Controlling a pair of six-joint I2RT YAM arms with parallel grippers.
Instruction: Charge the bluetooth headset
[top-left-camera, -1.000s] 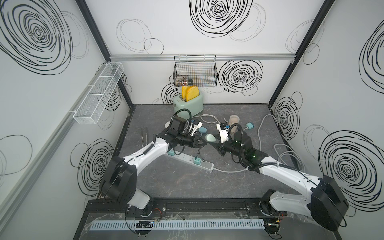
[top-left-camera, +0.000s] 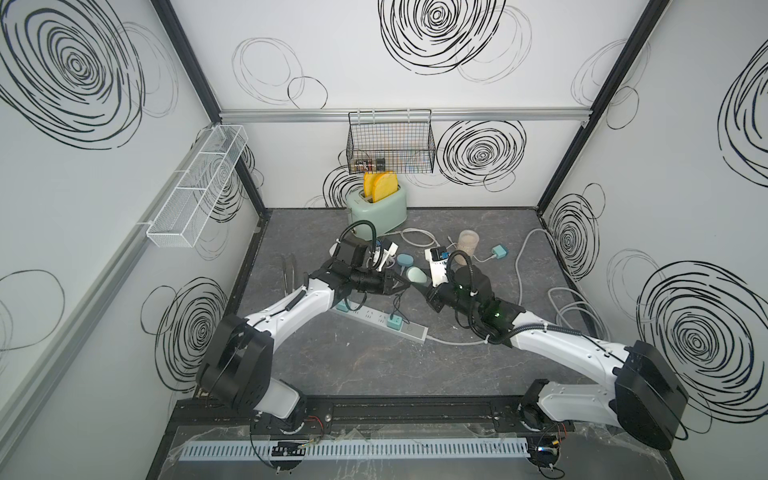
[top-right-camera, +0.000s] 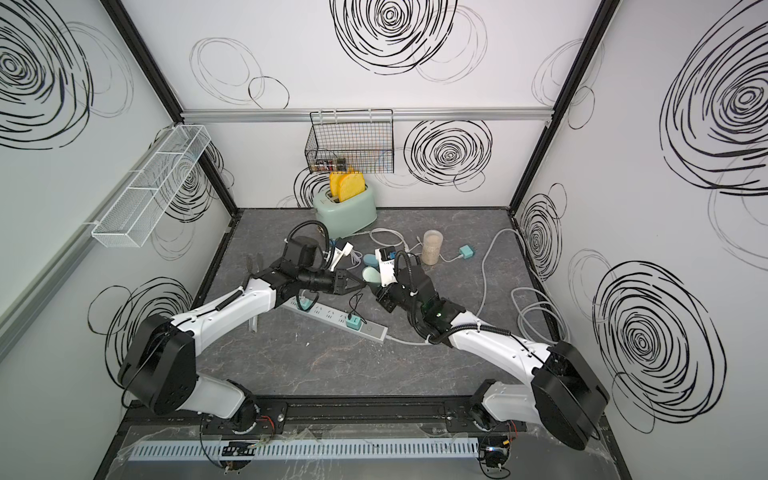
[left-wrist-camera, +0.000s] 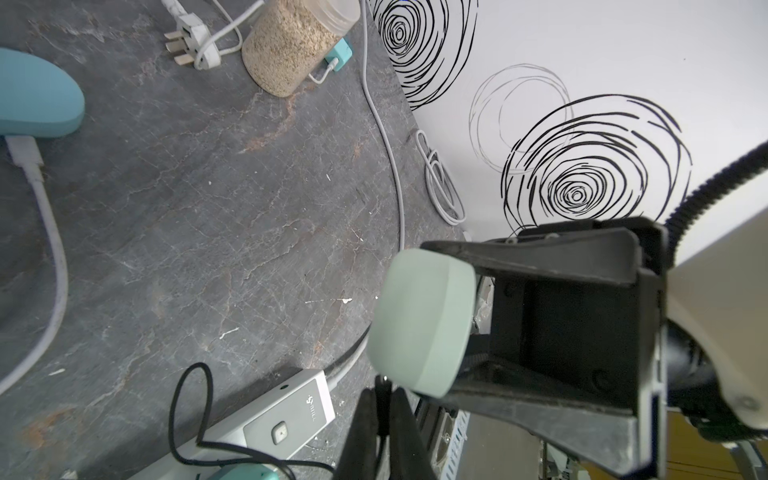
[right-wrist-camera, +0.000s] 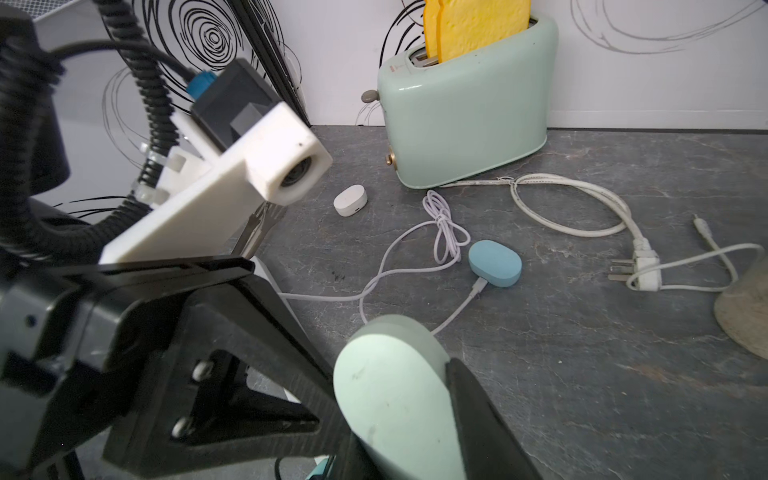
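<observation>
My right gripper is shut on a pale mint headset case (left-wrist-camera: 420, 320), held above the table. My left gripper faces it from the left, shut on what looks like a black cable's plug (left-wrist-camera: 383, 384), whose tip is at or just below the case; contact is unclear. A blue case (right-wrist-camera: 494, 262) lies behind them with a white cable plugged into it. A white case (right-wrist-camera: 349, 201) sits further back on the left.
A power strip (top-left-camera: 372, 317) with cyan adapters lies in front. A mint toaster (top-left-camera: 376, 209), loose plugs and cables, and a jar (top-right-camera: 432, 248) stand behind. Wire baskets hang on the back and left walls.
My right gripper and the held case have moved a little left, and so has my left gripper.
</observation>
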